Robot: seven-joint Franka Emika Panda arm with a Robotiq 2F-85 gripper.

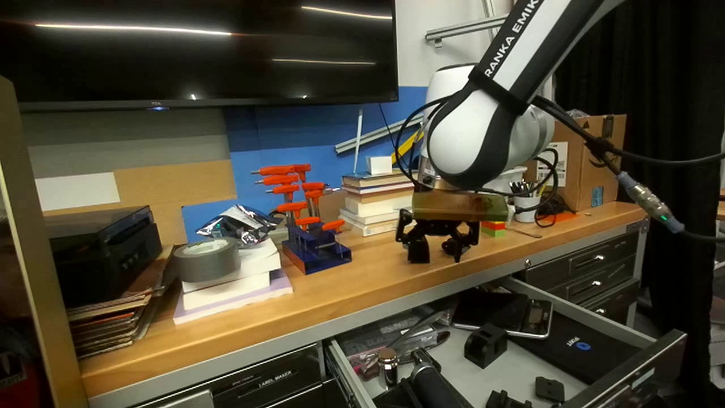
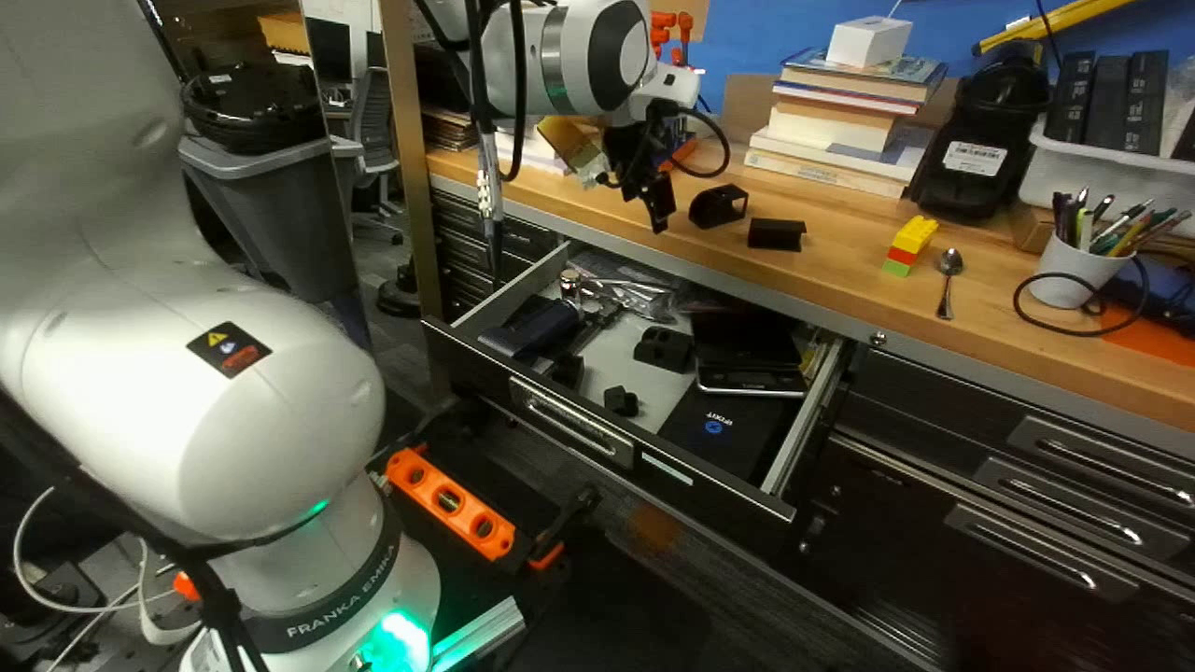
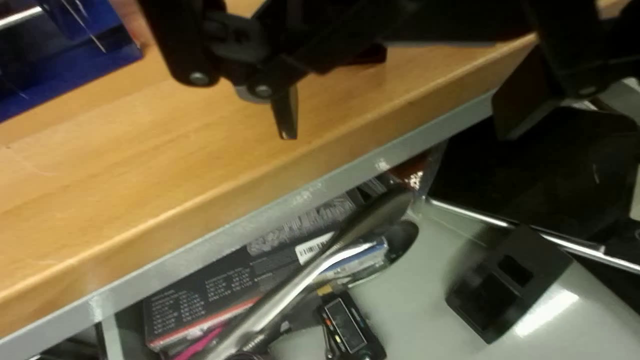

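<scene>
My gripper (image 1: 435,250) hangs low over the wooden worktop, pointing down near its front edge. In the wrist view its fingers (image 3: 286,114) are spread wide, and nothing is held between them. Two small black parts lie on the worktop: a hollow black block (image 2: 717,206) and a black bracket (image 2: 776,233). From exterior view 1, the block (image 1: 418,249) and bracket (image 1: 452,246) overlap the gripper, so contact cannot be judged there. In exterior view 2 the gripper (image 2: 658,211) appears left of both. Below, an open drawer (image 2: 627,442) contains another black block (image 3: 510,282).
The drawer also holds a black tablet-like device (image 1: 503,314), a dark pouch (image 1: 583,345) and loose tools. On the worktop stand a red-handled hex key rack (image 1: 316,251), stacked books (image 1: 377,204), toy bricks (image 2: 909,245), a spoon (image 2: 948,269) and a pen cup (image 2: 1070,269).
</scene>
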